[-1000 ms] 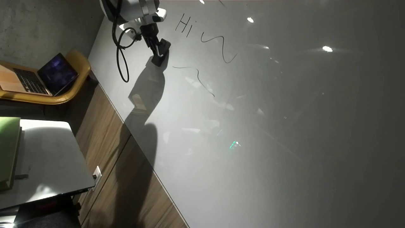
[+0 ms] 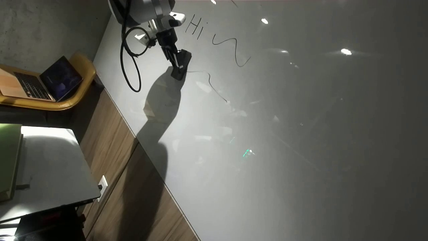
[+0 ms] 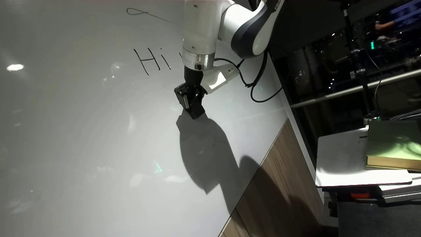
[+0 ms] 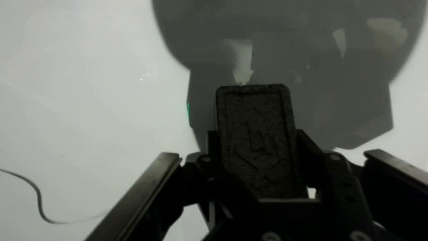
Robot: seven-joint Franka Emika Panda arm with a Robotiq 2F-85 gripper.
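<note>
A black block-shaped eraser (image 4: 256, 132) is held between the fingers of my gripper, which is shut on its two sides. In exterior view 1 the eraser (image 2: 181, 65) is at the left end of a thin wavy line (image 2: 209, 82) on the whiteboard (image 2: 301, 180) and covers that end. Its shadow meets it closely, but whether it presses on the board I cannot tell. Part of the same line (image 4: 38, 196) curves at lower left in the wrist view. In exterior view 2 my gripper (image 3: 192, 98) partly hides the eraser, and the wavy line is not visible.
Above the eraser stand the letters "Hi" (image 2: 195, 26), with a second wavy stroke (image 2: 235, 48) to their right. A looped mark (image 3: 138, 12) shows higher up. A dark cable (image 2: 122, 60) hangs from the arm. Below and right, the board is mostly clear.
My gripper and the eraser have moved right and slightly down in exterior view 1, from left of the wavy line onto its left end. The cable and shadow shifted along.
</note>
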